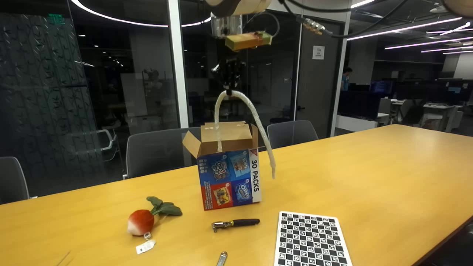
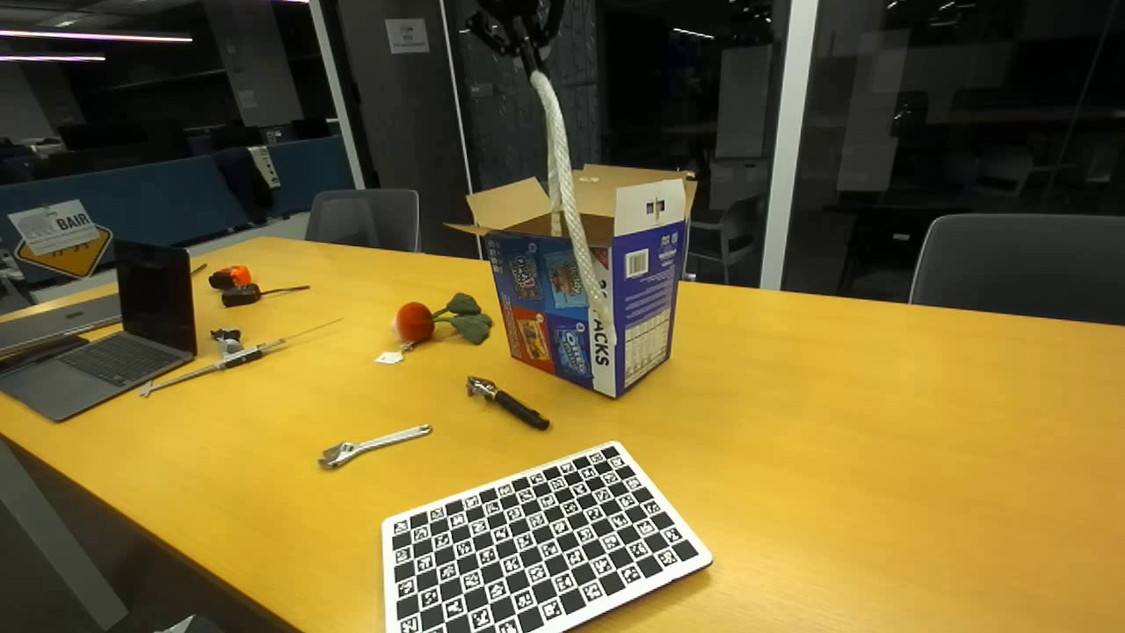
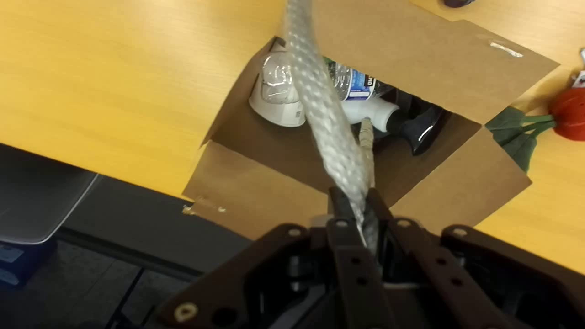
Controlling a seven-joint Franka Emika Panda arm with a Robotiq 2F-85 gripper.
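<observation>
A thick white braided rope (image 1: 253,111) hangs in an arch from my gripper (image 1: 229,92), which is shut on it near the middle. Below stands an open cardboard snack box (image 1: 228,179), its flaps spread. In the second exterior view, one end of the rope (image 2: 570,200) hangs outside the box's front corner, while the other strand drops behind the near rim. Looking down in the wrist view, the rope (image 3: 323,109) runs up from between the fingers, across the box opening. Inside the box lie a clear plastic bottle (image 3: 351,82), a white cup-like item (image 3: 278,104) and a white-and-black item (image 3: 378,112).
On the table around the box lie a red-and-white plush radish (image 1: 140,221), a black-handled tool (image 2: 509,403), an adjustable wrench (image 2: 371,447) and a checkered board (image 2: 543,538). A laptop (image 2: 127,343) stands at the left. The table's right side is clear.
</observation>
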